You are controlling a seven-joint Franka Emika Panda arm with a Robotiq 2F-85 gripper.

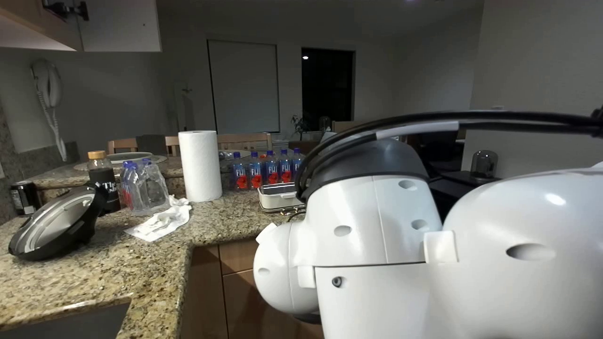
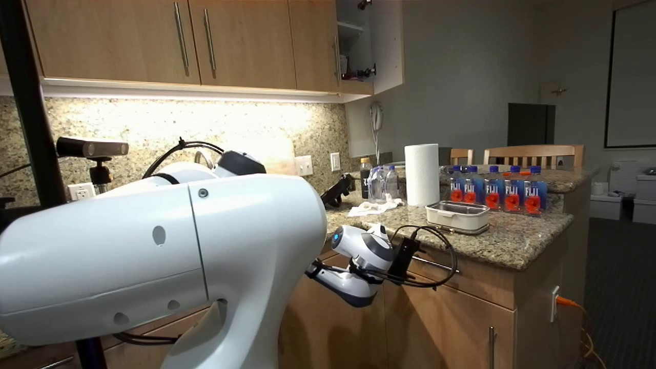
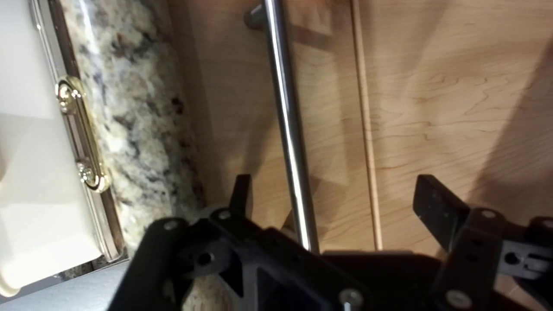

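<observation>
In the wrist view my gripper is open, its two black fingers wide apart. The metal bar handle of a wooden drawer runs between them, nearer the left finger, and neither finger is seen pressing on it. Whether the fingertips reach the bar's depth is hard to tell. In exterior view 2 the wrist of my arm is low in front of the cabinet, just left of that handle; the fingers are hidden there. The drawer front looks closed.
Just above the drawer is the granite counter edge, with a cream metal box close to it. Behind stand a paper towel roll and several water bottles. A cable loop hangs off my wrist.
</observation>
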